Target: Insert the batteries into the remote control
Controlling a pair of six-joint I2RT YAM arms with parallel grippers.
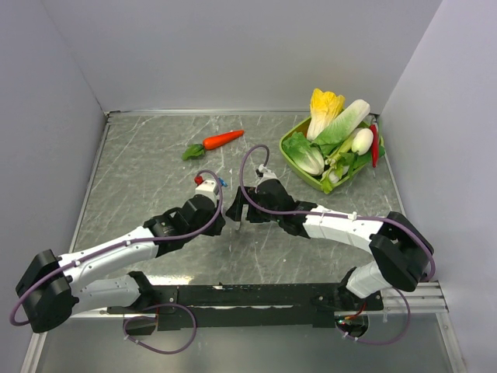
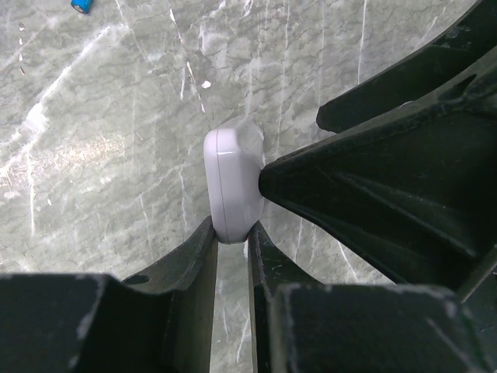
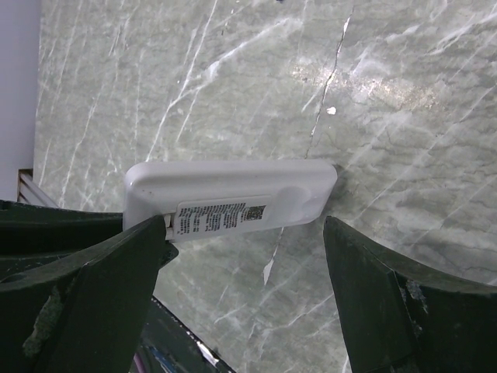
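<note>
A white remote control (image 2: pixel 221 179) is pinched at one end between the fingertips of my left gripper, clear of the table as far as I can tell. The right wrist view shows the remote control (image 3: pixel 245 183) lengthwise, a barcode label (image 3: pixel 220 217) on its facing side. My right gripper is open, its two fingers apart near opposite ends of the remote, one of them touching or very near it in the left wrist view. A blue battery (image 2: pixel 81 5) lies on the table; the top view shows small red and blue items (image 1: pixel 223 183) there, partly hidden by the left arm.
A carrot (image 1: pixel 223 139) lies at the back left. At the back right stands a green basket (image 1: pixel 290 161) full of vegetables. Both grippers meet closely over the table's middle; the left part of the table (image 1: pixel 132 171) is otherwise clear.
</note>
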